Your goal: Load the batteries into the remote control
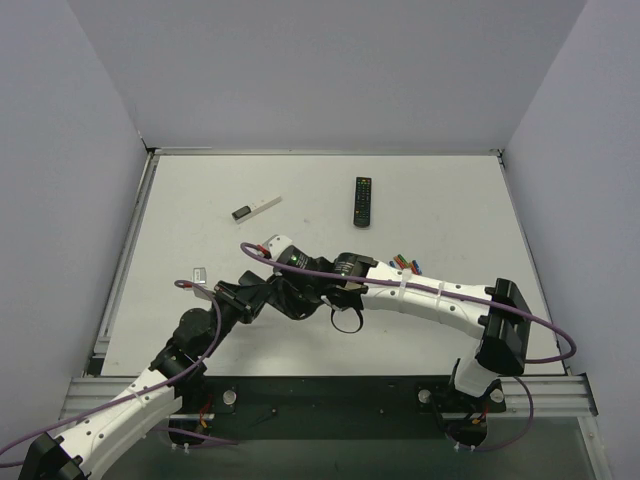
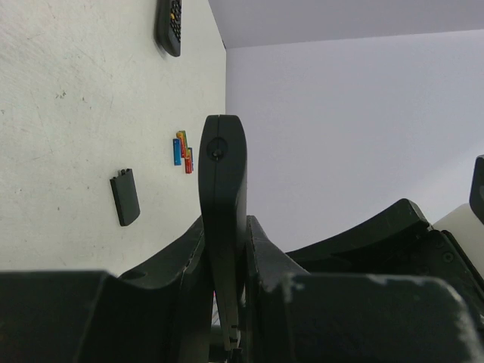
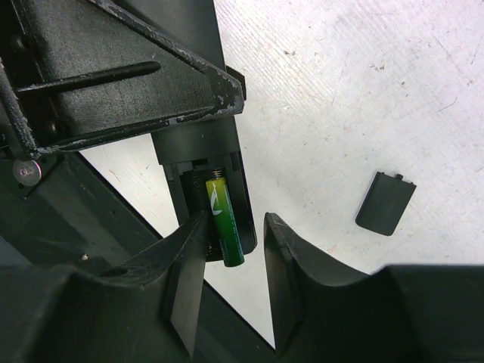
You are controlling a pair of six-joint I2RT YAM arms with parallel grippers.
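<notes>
My left gripper [image 1: 250,294] is shut on a black remote [image 2: 222,178], held over the table's front edge. In the right wrist view its battery compartment [image 3: 193,197] faces up, a green battery [image 3: 225,221] lying in it at a slant, spring visible at its upper end, lower end reaching the compartment's edge. My right gripper is part open just over that battery's lower end, a finger on each side; whether it touches is unclear. The black battery cover [image 3: 384,204] lies on the table.
A second remote [image 1: 362,202] and a white remote [image 1: 257,208] lie farther back on the white table [image 1: 180,230]. Several loose batteries [image 2: 183,151] lie to the right, partly behind my right arm in the top view. Grey walls bound the table at the sides and back.
</notes>
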